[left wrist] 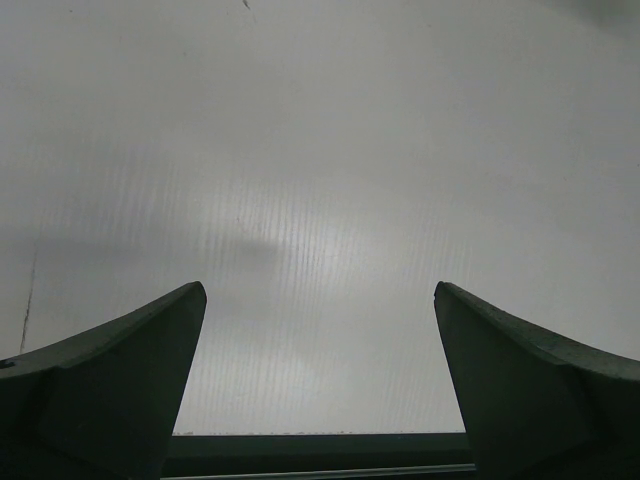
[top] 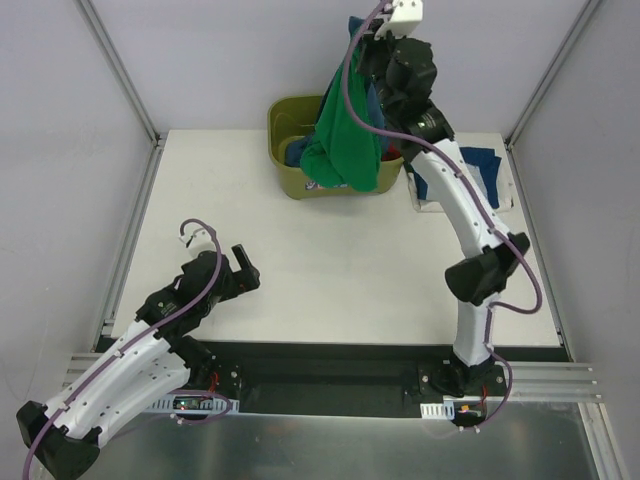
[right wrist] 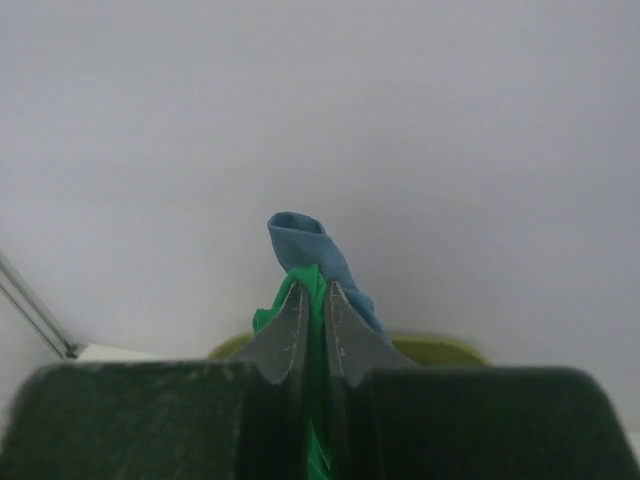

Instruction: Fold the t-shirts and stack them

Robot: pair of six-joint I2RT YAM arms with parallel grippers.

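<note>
A green t-shirt [top: 345, 140] hangs from my right gripper [top: 367, 48] above the olive bin [top: 290, 187], its lower end draping over the bin's front wall. In the right wrist view, the green cloth [right wrist: 313, 285] passes between the shut fingers. Blue cloth [right wrist: 300, 240] sticks up right behind it, apparently caught with it; how firmly I cannot tell. More dark blue cloth [top: 296, 152] and some red cloth [top: 391, 153] show inside the bin. Near the table's front left, my left gripper [top: 250, 270] is open and empty over bare table.
Folded blue and white cloth [top: 485, 172] lies on a white board at the back right, partly behind the right arm. The middle and front of the white table [top: 320, 265] are clear. Walls rise at the back and sides.
</note>
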